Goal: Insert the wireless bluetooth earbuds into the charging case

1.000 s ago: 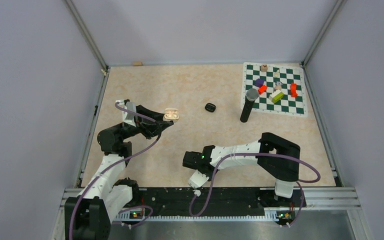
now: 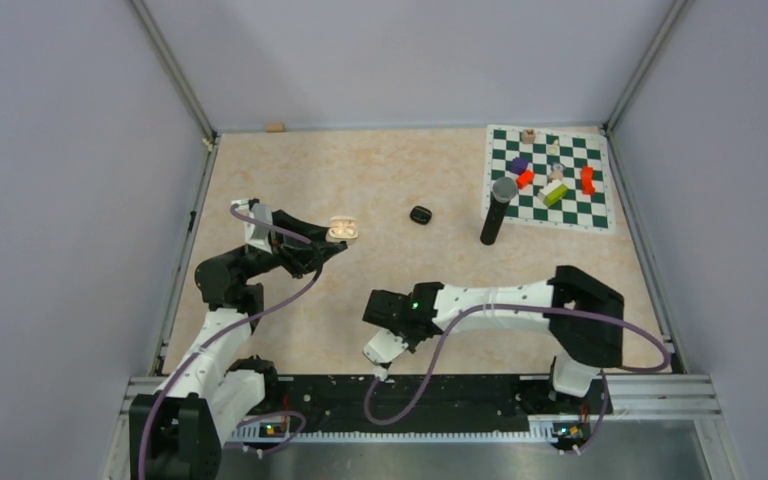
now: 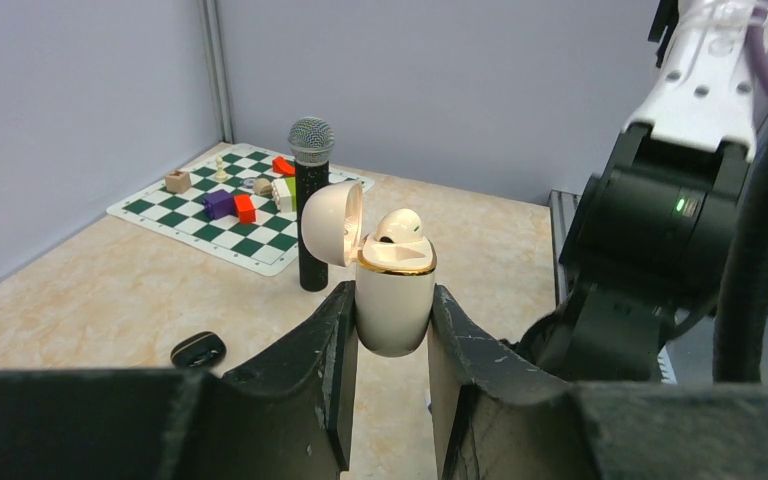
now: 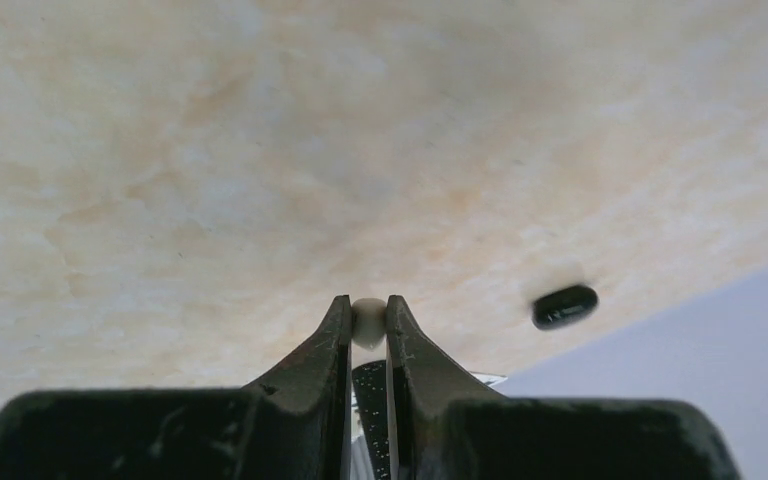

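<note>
A white charging case with its lid flipped open is upright in my left gripper, which is shut on it; an earbud shows in its top. In the top view the case is at the left-centre, above the table. My right gripper is low at the front centre, pointing at the table; a small pale object, seemingly an earbud, sits between its fingertips. A small black case lies on the table.
A dark microphone stands near a checkered board holding several coloured pieces at the back right. The middle of the table is largely clear.
The right arm has risen and shifted, its elbow moving rightward in the top view. The left arm and case are unchanged.
</note>
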